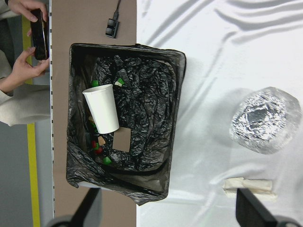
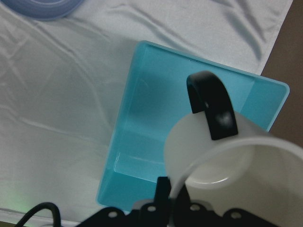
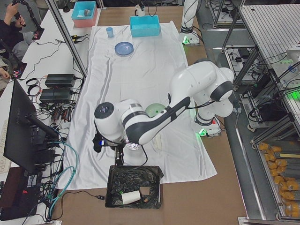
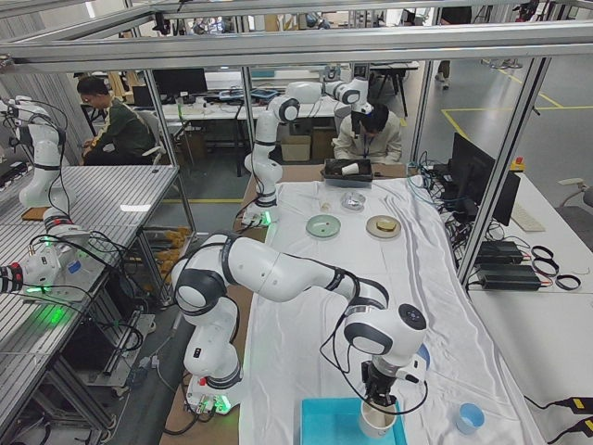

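A black bin lined with plastic (image 1: 165, 142) holds a white cup (image 1: 101, 109), a brown square and small scraps. Beside it lie a crumpled foil bowl (image 1: 265, 118) and a pale folded strip (image 1: 248, 187). My left gripper (image 3: 117, 154) hangs above the bin's inner edge; the wrist view shows only blurred finger edges, far apart. My right gripper is shut on the rim of a white cup with a black handle (image 2: 199, 170), held over a blue tub (image 2: 123, 118).
A green plate (image 4: 322, 225), a tan plate with a yellow item (image 4: 383, 219), a blue plate (image 2: 42, 9) and a small blue cup (image 4: 470, 417) stand on the white cloth, whose middle is mostly clear. A monitor borders one side.
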